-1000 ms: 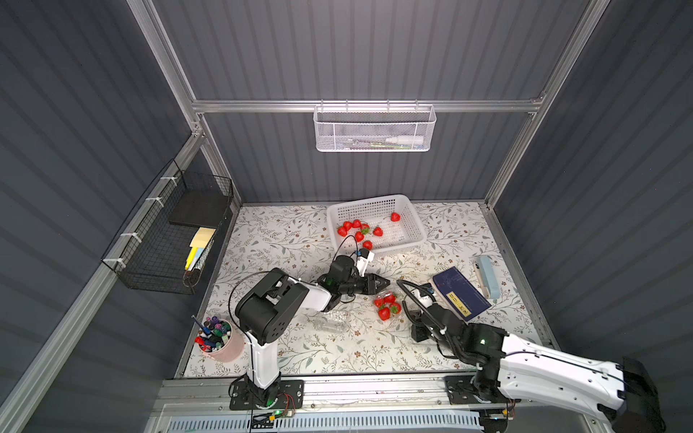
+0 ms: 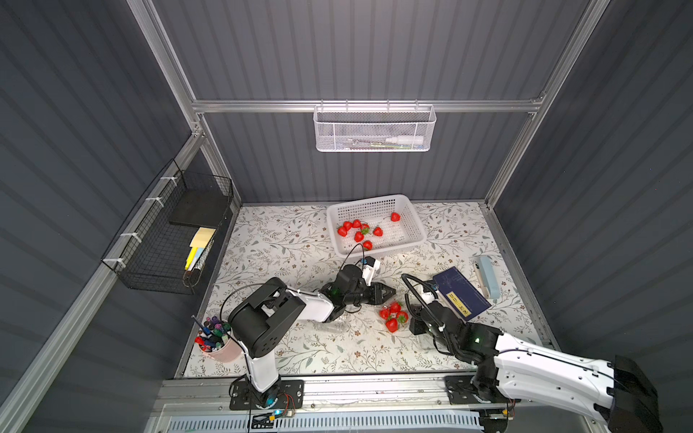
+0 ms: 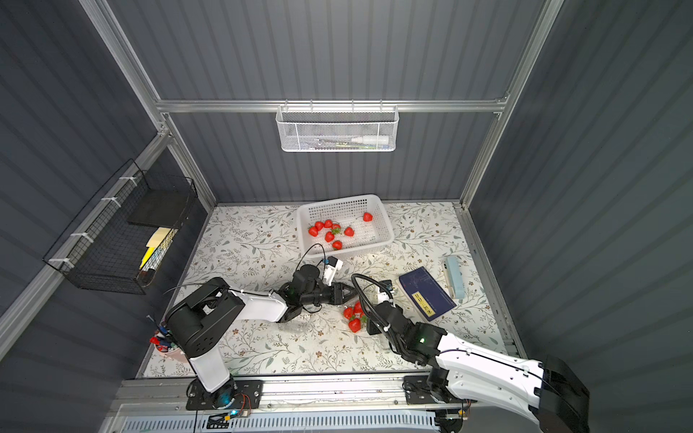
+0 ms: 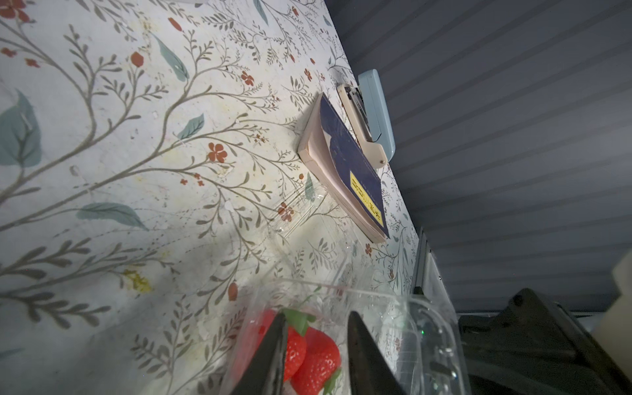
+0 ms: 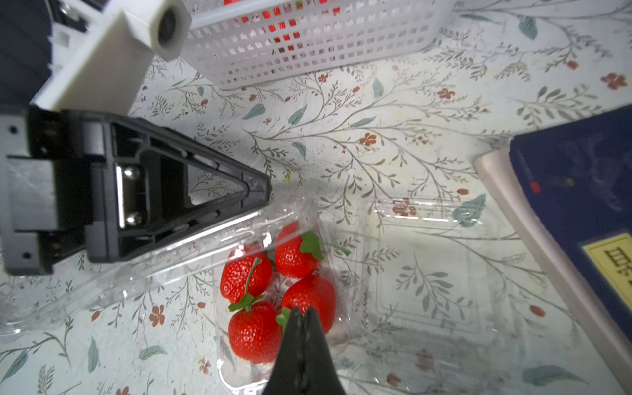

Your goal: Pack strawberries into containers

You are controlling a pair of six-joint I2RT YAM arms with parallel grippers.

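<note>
Several red strawberries (image 5: 253, 332) lie in a clear plastic container (image 5: 227, 368) on the table between my two grippers. A clear raised panel (image 5: 151, 263) runs along its left side in the right wrist view; whether it belongs to the same container is unclear. My left gripper has its fingers apart, beside the container, with strawberries showing beyond them. From the right wrist camera, my left gripper's black finger (image 5: 243, 191) sits at the panel's upper edge. My right gripper is shut over the container's right part, its tips together in front of the strawberries, nothing showing between them.
Right of the strawberries lies an empty clear tray-like part (image 5: 428, 263). A white basket (image 2: 418, 234) with several strawberries stands behind. A dark blue book (image 2: 462, 293) and a light-blue stapler (image 2: 488, 278) lie at the right; a pen cup (image 2: 225, 350) stands front left.
The strawberries and container have shifted right and toward the front edge. My left gripper has moved the same way, beside them. The right gripper has shifted only slightly.
</note>
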